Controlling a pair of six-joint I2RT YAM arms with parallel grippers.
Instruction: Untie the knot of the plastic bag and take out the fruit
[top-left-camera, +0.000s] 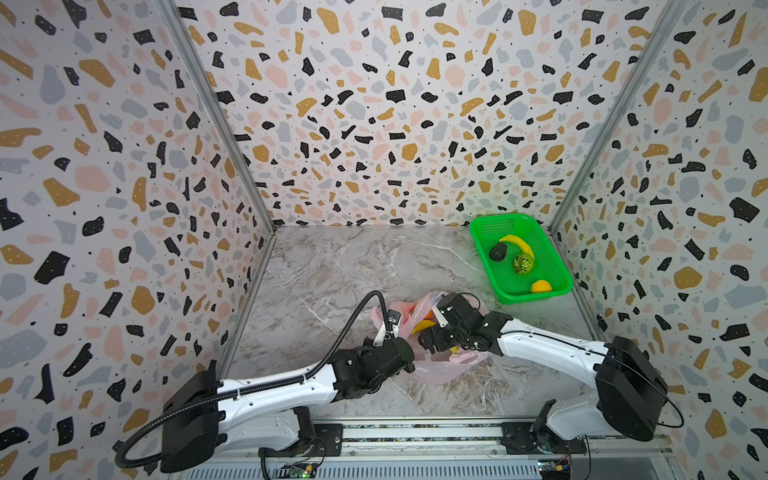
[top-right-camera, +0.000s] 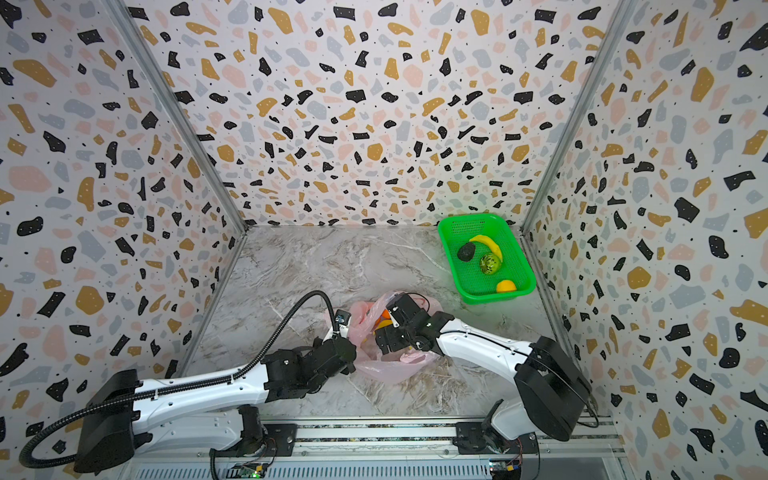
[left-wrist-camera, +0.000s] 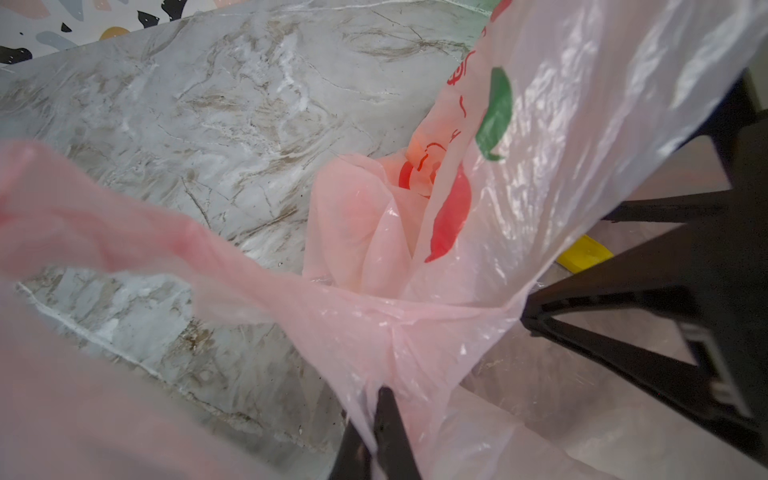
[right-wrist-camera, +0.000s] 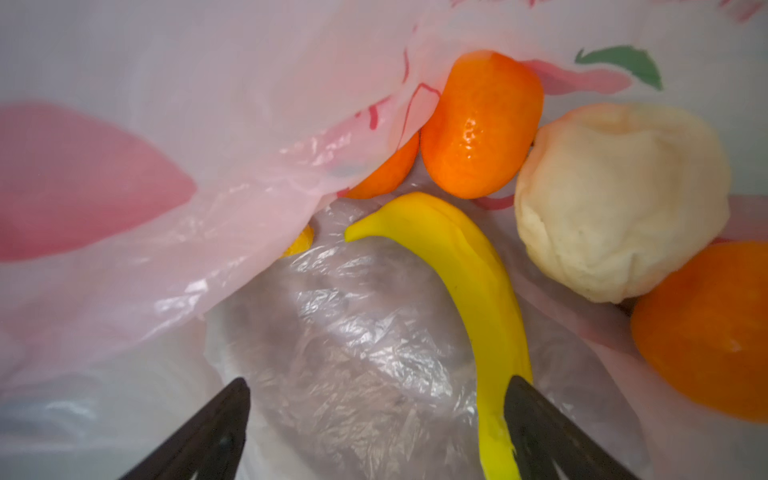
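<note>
The pink plastic bag lies open at the table's front middle. My left gripper is shut on the bag's film at its left side. My right gripper stands open over the bag's inside, above a banana. Beside the banana are an orange fruit, a pale round fruit and a larger orange; more fruit is partly hidden under the film.
A green basket at the back right holds a banana, an avocado, a patterned green fruit and an orange. The marble table is clear at back left.
</note>
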